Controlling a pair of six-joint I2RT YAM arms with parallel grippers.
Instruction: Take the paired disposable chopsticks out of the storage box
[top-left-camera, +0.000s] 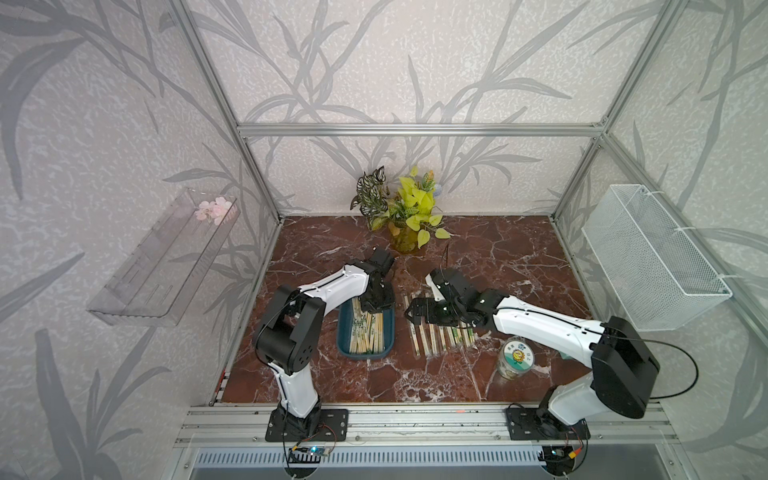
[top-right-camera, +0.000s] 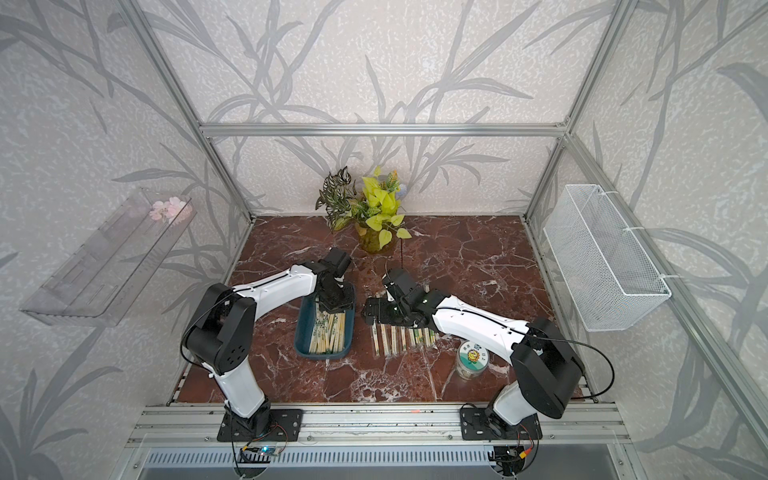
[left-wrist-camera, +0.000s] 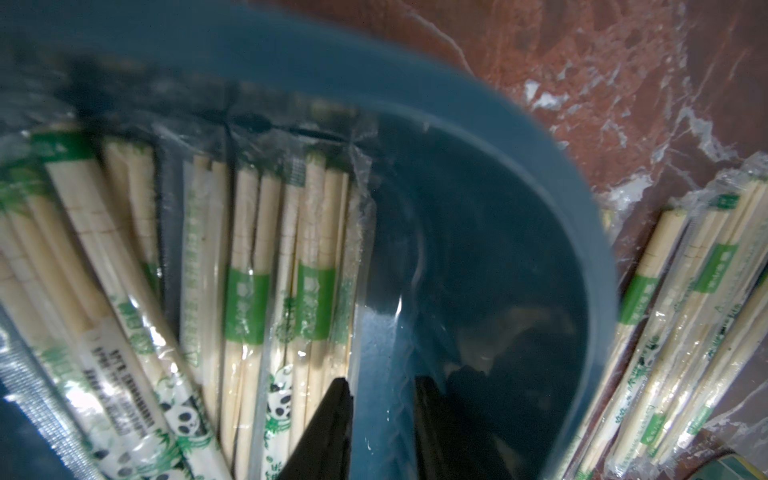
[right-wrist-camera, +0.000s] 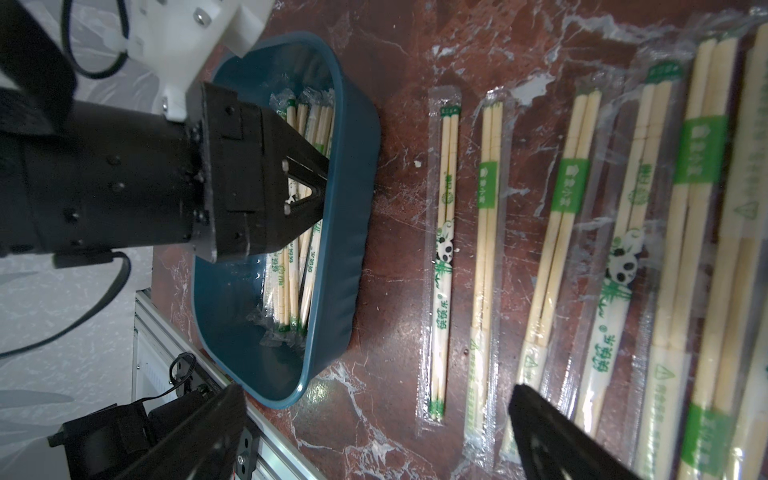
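A blue storage box (top-left-camera: 343, 342) holds wrapped chopstick pairs (left-wrist-camera: 247, 312). My left gripper is down inside it, part open, its fingertips beside the rightmost packets near a bare strip of the box floor; nothing clearly shows between them. Right of the box, several wrapped pairs (right-wrist-camera: 486, 240) lie side by side on the marble table. My right gripper hovers over that row, open; in its wrist view the left gripper's body reaches over the box.
A potted plant (top-left-camera: 405, 234) stands at the back. A lidded tub (top-left-camera: 516, 360) is at the front right. A wire basket (top-left-camera: 648, 248) and a clear tray (top-left-camera: 152, 264) hang on the side walls.
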